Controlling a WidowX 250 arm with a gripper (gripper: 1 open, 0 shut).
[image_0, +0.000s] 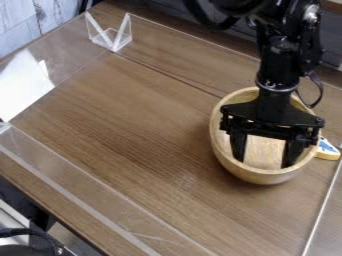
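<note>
A light wooden bowl (233, 163) sits on the right part of the wooden table. My black gripper (265, 152) is down in it from above, open, with its two dark fingers apart inside the bowl's rim. The bowl's bare wooden inside shows between the fingers. A small white and blue object (325, 150) with some yellow lies just right of the bowl, partly hidden.
A white sheet (19, 82) is at the left edge, and a clear plastic holder (110, 32) stands at the back left. The middle and front of the table (134, 140) are clear. Cables hang at the lower left.
</note>
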